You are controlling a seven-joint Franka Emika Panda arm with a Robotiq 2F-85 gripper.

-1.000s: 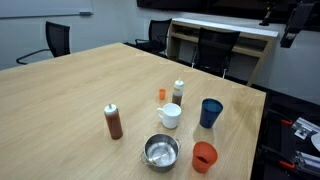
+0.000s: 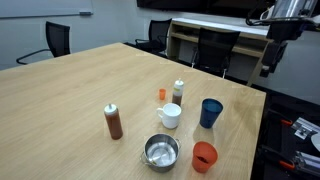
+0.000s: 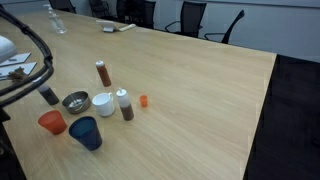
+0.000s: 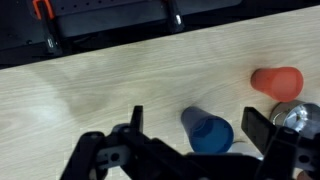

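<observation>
High over the table's right end, my gripper (image 2: 267,71) hangs in exterior view 1, well clear of every object. In the wrist view its two dark fingers stand wide apart, so the gripper is open and empty. A dark blue cup (image 4: 208,131) shows between and below them, upright on the table. The red cup (image 2: 204,156) and the steel pot (image 2: 160,151) are closer to the front edge. Near the middle stand a white mug (image 2: 170,116) and a bottle with a white top (image 2: 178,92).
A brown bottle (image 2: 114,122) stands apart on the left, and a small orange piece (image 2: 162,94) lies behind the mug. Bare wooden table (image 2: 80,80) stretches far to the left. Black chairs (image 2: 215,50) line the far side.
My gripper has come lower and a little to the left in exterior view 1. The objects on the table have not moved.
</observation>
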